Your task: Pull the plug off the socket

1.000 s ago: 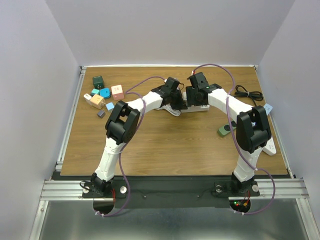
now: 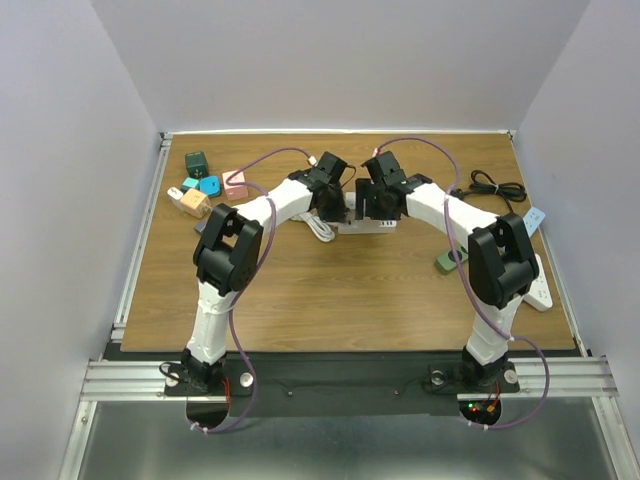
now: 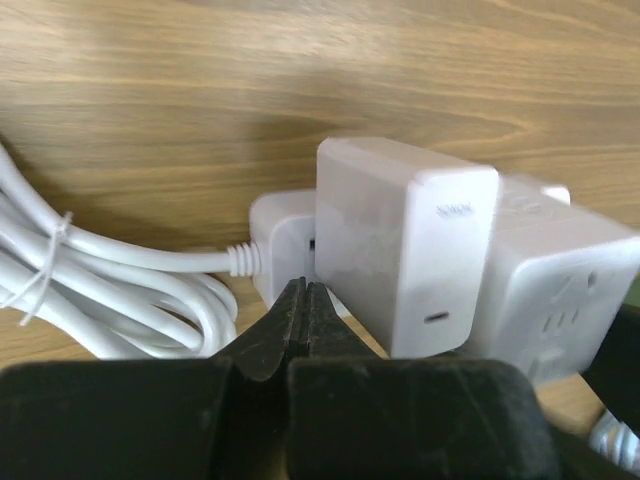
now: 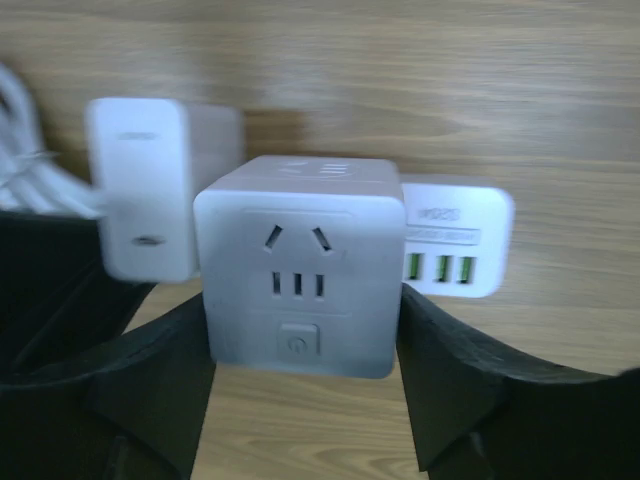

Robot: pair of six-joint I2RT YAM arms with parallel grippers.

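Observation:
A white power strip (image 2: 380, 227) lies on the table below both grippers, with a row of green ports (image 4: 443, 268) at one end. Two adapters are plugged in: a cube-shaped white plug (image 4: 297, 230) with its own outlets, and a tall white adapter (image 3: 390, 240) beside it. My right gripper has a finger against each side of the cube, with no gap showing; the view is blurred. My left gripper, shut with nothing between its fingertips, is in front of the strip's cord end (image 3: 285, 240), close to the tall adapter.
A coiled white cord (image 3: 110, 270) lies left of the strip. Colored blocks (image 2: 235, 185) sit at the back left. At the right are a green box (image 2: 450, 259), a black cable (image 2: 497, 187) and another white strip (image 2: 539, 290). The table's front middle is clear.
The power strip has shifted left along with both grippers. The right gripper stays at the cube; the left forearm has swung left.

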